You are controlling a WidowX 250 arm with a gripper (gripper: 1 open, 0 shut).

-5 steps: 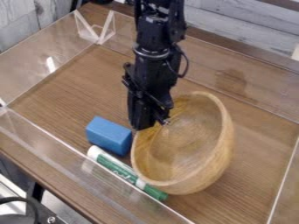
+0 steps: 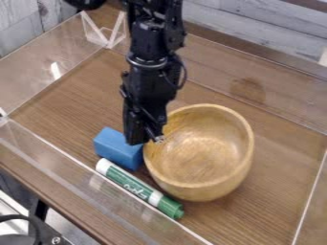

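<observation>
My gripper (image 2: pixel 143 132) reaches down from the top centre to the left rim of a wooden bowl (image 2: pixel 205 163), its fingertips low beside that rim; it looks shut, and whether anything is between the fingers is hard to see. A blue block (image 2: pixel 118 149) lies just left of the bowl, below the gripper. A green and white cylinder (image 2: pixel 138 189) lies in front of the block, along the bowl's front left.
The wooden table (image 2: pixel 57 115) has free room at the left, behind and right of the bowl. Clear walls edge it at left and front, and a pale ledge runs along the back right.
The bowl, which stood tilted a second ago, now sits flatter in about the same place. My gripper has shifted slightly left.
</observation>
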